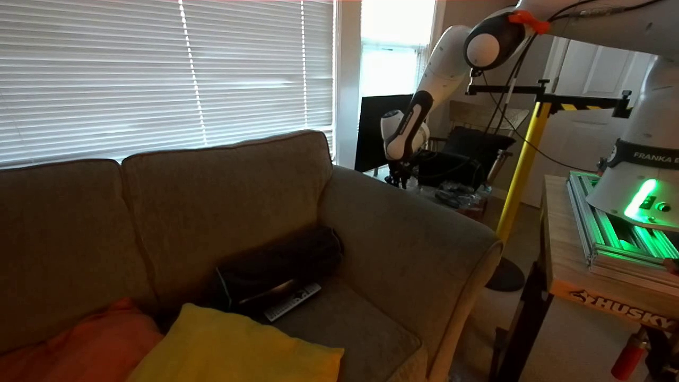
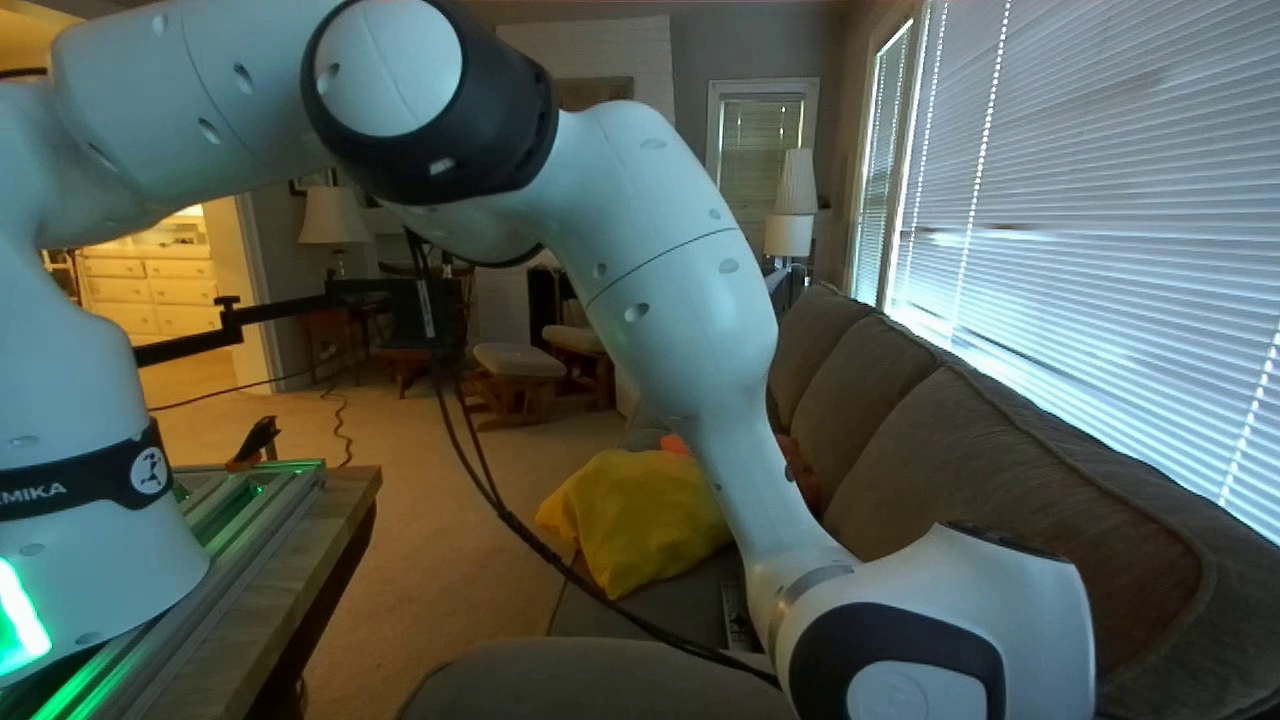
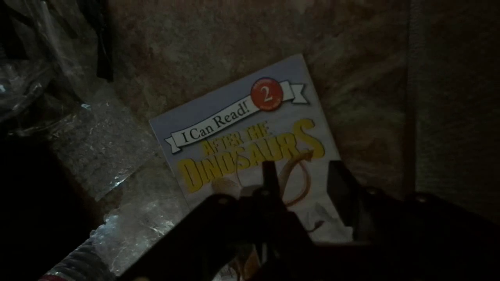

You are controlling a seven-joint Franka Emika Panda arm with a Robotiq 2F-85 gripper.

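Observation:
A thin book titled "After the Dinosaurs" lies flat on a brownish mottled surface in the wrist view. Over its lower half is my gripper, its two dark fingers partly apart and nothing seen held between them. I cannot tell how high the fingertips are above the cover. In exterior view 1 the gripper points down behind the sofa arm, and the book is hidden there. Exterior view 2 shows the arm's white hand end, with the fingers out of frame.
Clear plastic packaging lies left of the book. The sofa arm stands in front of the gripper in exterior view 1. On the sofa are a remote, a dark bundle and a yellow pillow. Bare surface shows right of the book.

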